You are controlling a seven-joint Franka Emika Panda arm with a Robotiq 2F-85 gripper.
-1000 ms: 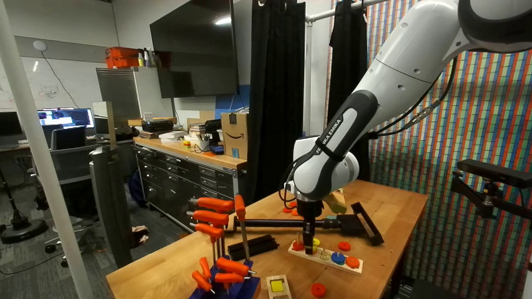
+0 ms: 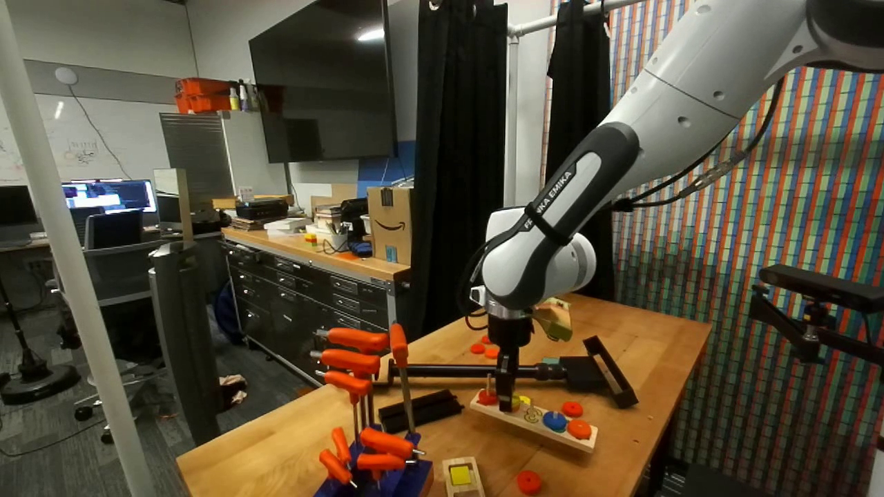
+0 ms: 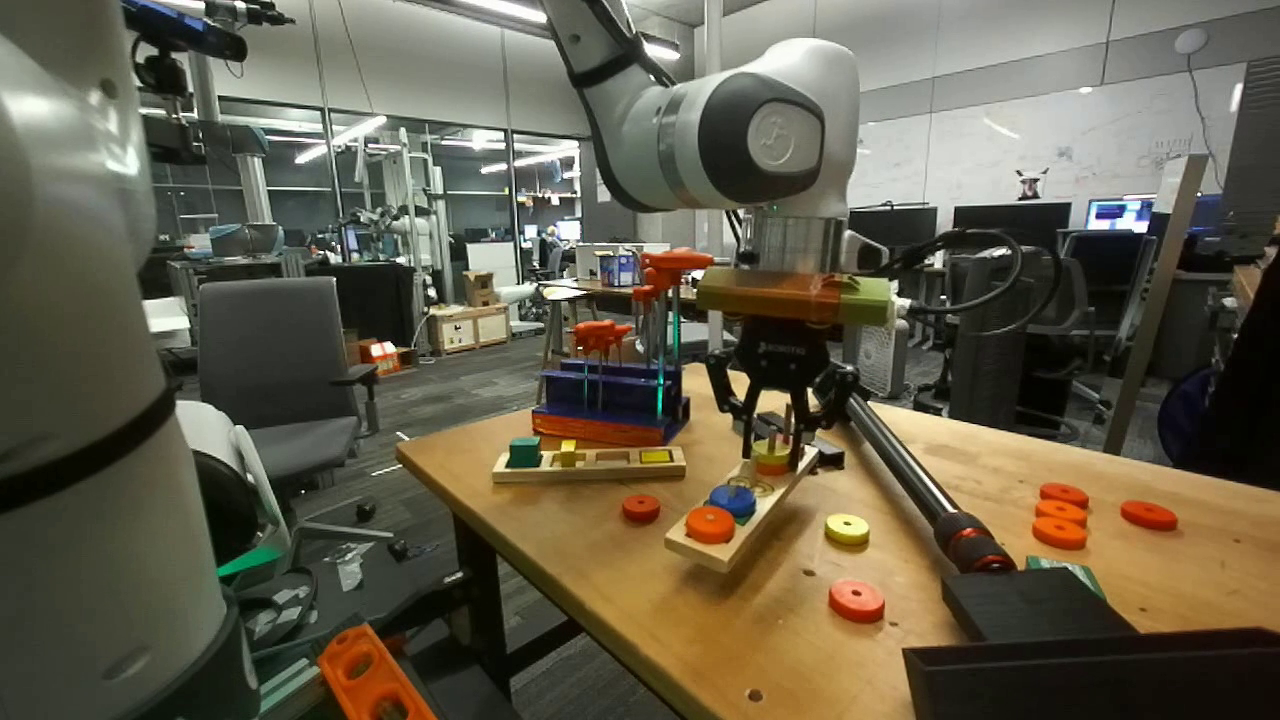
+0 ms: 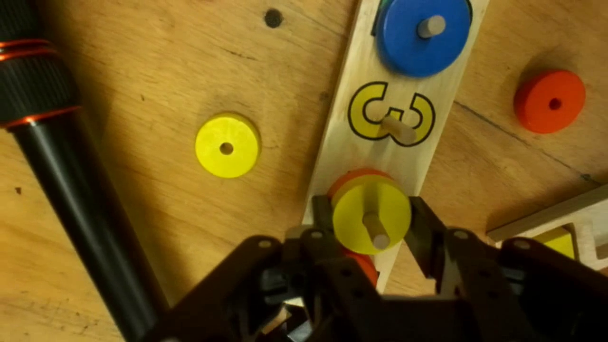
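Note:
A pale wooden peg board (image 4: 365, 142) with painted numbers holds coloured rings. My gripper is shut on a yellow ring (image 4: 356, 225), which sits around a peg over an orange ring (image 4: 356, 175). One finger (image 4: 320, 213) presses each side of it. Farther along, a bare peg (image 4: 402, 132) stands on the number 3, and a blue ring (image 4: 419, 34) sits on its own peg. An orange ring (image 3: 710, 524) fills the board's near end. The board looks slightly raised in exterior view 2; whether it is fully clear of the table cannot be told.
A loose yellow ring (image 4: 227, 145) and a red ring (image 4: 550, 102) lie either side of the board. Beyond the yellow one runs a black pole (image 4: 85, 216). A shape tray (image 3: 588, 466) and a rack of orange-handled tools (image 3: 612, 390) stand nearby.
My gripper has risen a little and moved slightly left in exterior view 1. The peg board with its rings has shifted the same way.

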